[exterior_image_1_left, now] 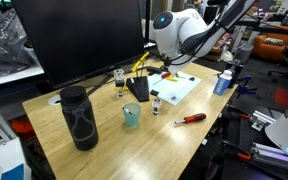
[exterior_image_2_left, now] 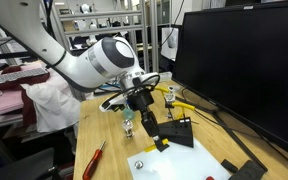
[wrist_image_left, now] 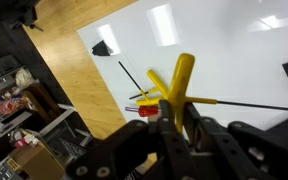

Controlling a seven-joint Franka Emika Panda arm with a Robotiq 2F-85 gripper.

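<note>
A yellow tool (wrist_image_left: 180, 82) rises between the fingers of my gripper in the wrist view, and the gripper is shut on it. Its lower part is hidden by the gripper. Behind it, a yellow and red piece (wrist_image_left: 144, 107) lies on the white sheet. In exterior view 1 my gripper (exterior_image_1_left: 164, 67) hangs over the far part of the table, near the sheet (exterior_image_1_left: 187, 92); what it holds is too small to make out there.
A black block (exterior_image_1_left: 137, 86) stands left of the gripper with a yellow-handled tool. Also on the table are a teal cup (exterior_image_1_left: 132, 115), a black cylinder (exterior_image_1_left: 80, 118), a red screwdriver (exterior_image_1_left: 191, 119) and a blue-white bottle (exterior_image_1_left: 223, 83). The front middle of the table is clear.
</note>
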